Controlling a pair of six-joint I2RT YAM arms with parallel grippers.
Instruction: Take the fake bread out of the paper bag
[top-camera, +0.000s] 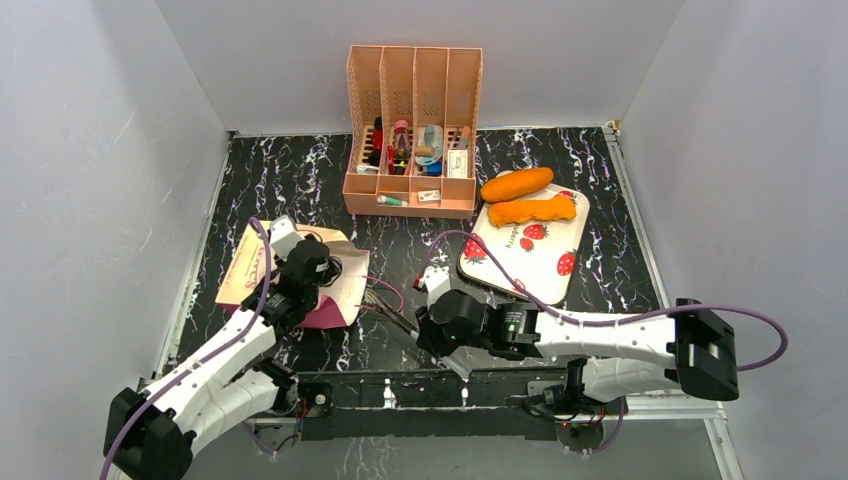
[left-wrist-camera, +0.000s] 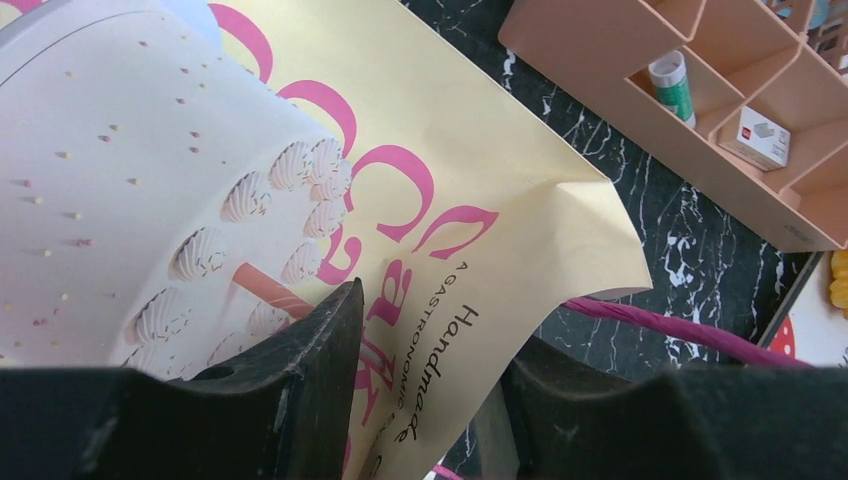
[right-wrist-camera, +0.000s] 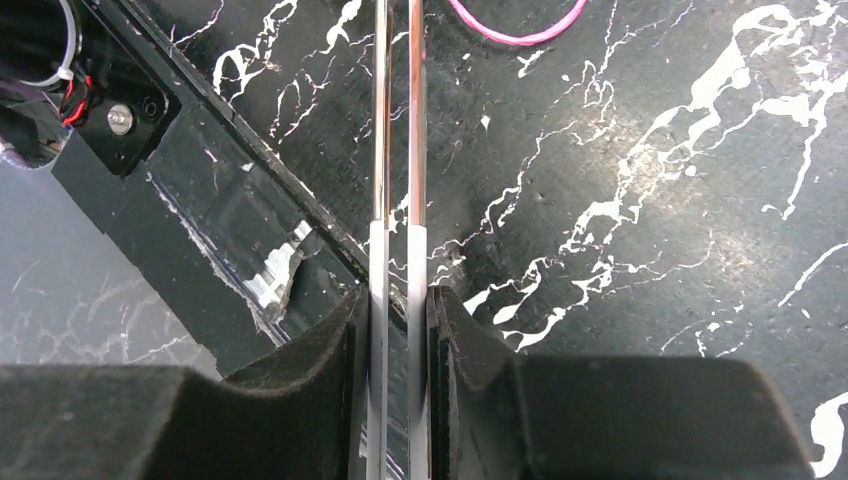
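Note:
The paper bag (top-camera: 245, 265) lies at the left of the dark top, its pink cord handle (left-wrist-camera: 680, 330) sticking out. My left gripper is over the bag, its fingers either side of the printed, creased paper; how far they are closed is unclear. My right gripper is shut on metal tongs (right-wrist-camera: 417, 170), whose long arms point toward the bag. No bread shows inside the bag. Two orange fake breads (top-camera: 515, 182) lie on the strawberry tray at the right.
The strawberry tray (top-camera: 545, 260) stands at the right. A pink organizer (top-camera: 410, 185) with small items stands at the back centre. Dark marble shows between bag and tray.

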